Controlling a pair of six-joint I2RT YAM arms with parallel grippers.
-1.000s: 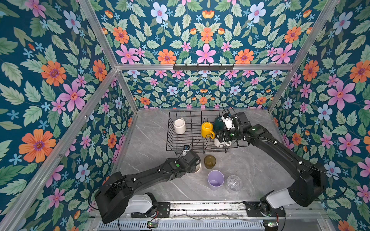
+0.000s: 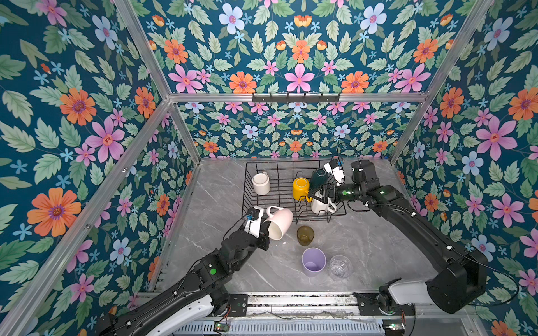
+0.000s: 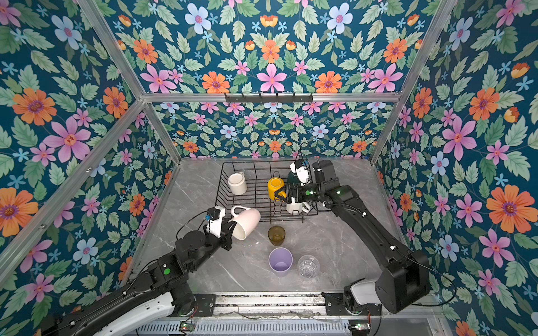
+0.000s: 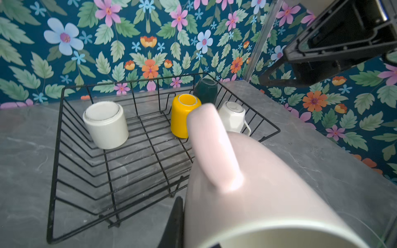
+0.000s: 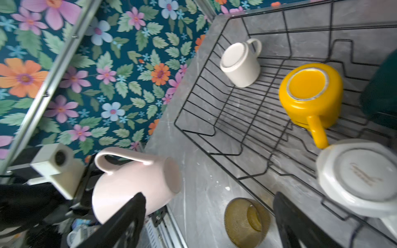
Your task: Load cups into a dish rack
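Note:
A pink mug [image 2: 281,221] hangs tilted in front of the rack, its mouth toward me, with my left gripper [image 2: 268,233] shut on its wall. In the left wrist view the mug hides most of the fingers. My right gripper [image 2: 318,194] stands over the right side of the black wire dish rack [image 2: 244,196], its fingers [image 5: 130,219] apart with nothing between them. Upside down in the rack are a cream cup [image 4: 106,126], a yellow mug [image 5: 312,93], a dark green cup [image 4: 205,90] and a white mug [image 5: 359,173], the last close beside the right gripper.
On the grey table in front of the rack stand an amber glass [image 2: 305,235], a purple cup [image 2: 313,261] and a clear glass [image 2: 339,267]. The rack's left front and middle are empty. Table to the rack's left is bare.
My left gripper has moved left and turned, raising the pink mug and tipping it sideways. The right gripper has shifted slightly off the white mug.

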